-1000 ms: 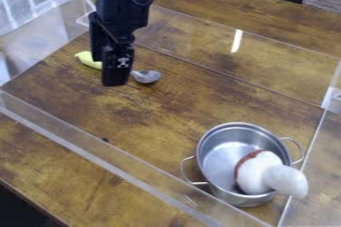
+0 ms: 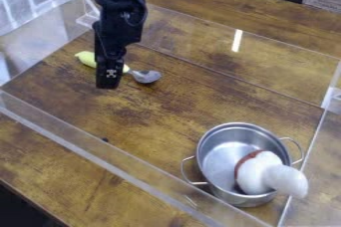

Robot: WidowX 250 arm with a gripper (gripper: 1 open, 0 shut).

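Note:
The black gripper hangs at the upper left of the camera view, fingers pointing down over a silver spoon with a yellow-green handle. I cannot tell how far its fingers stand apart or whether anything is between them. At the lower right sits a steel pot with two handles, holding a white mushroom-like object with a brown band.
Clear plastic walls border the wooden table surface. The middle of the surface is bare between the gripper and the pot.
The arm has shifted slightly left and changed its posture, the gripper moving a little toward the yellow-green object. The pot and its contents have stayed in place.

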